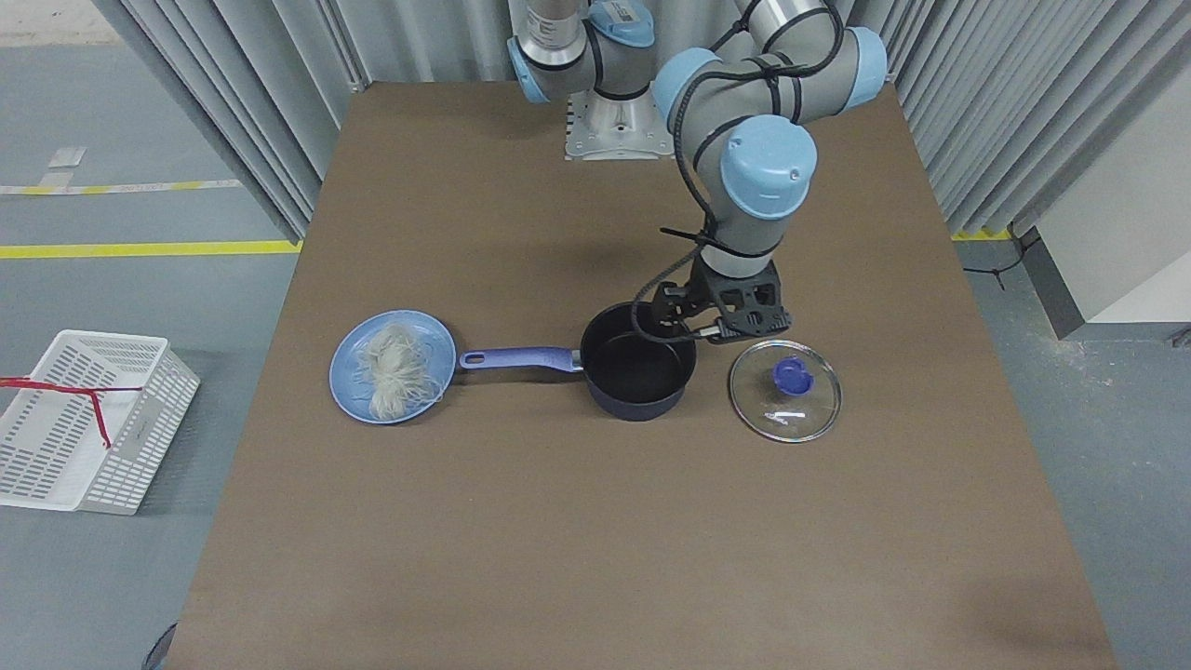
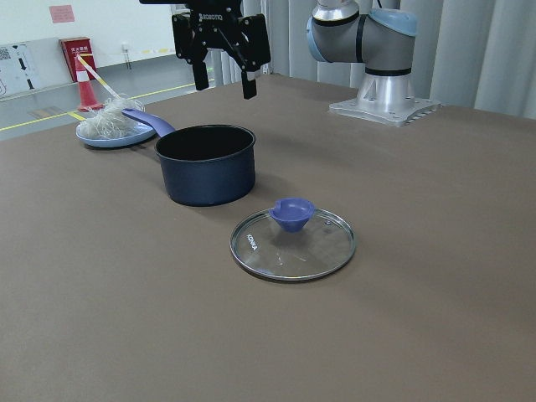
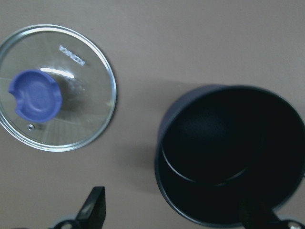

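Observation:
A black saucepan [image 1: 636,380] with a blue handle [image 1: 515,356] stands on the brown table. A glass lid with a blue knob [image 1: 792,375] lies flat beside it. Left of the handle is a blue plate [image 1: 346,380] of pale stringy strands [image 1: 393,368]. My gripper [image 2: 224,85] hangs open, high above the pan area, with nothing seen between its fingers; in the wrist view its fingertips [image 3: 95,210] are at the bottom edge, one over the table, the other over the pan.
The base of my arm [image 1: 617,134] stands at the back of the table [image 1: 648,536]. A white crate [image 1: 134,469] is on the floor at left. The front half of the table is clear.

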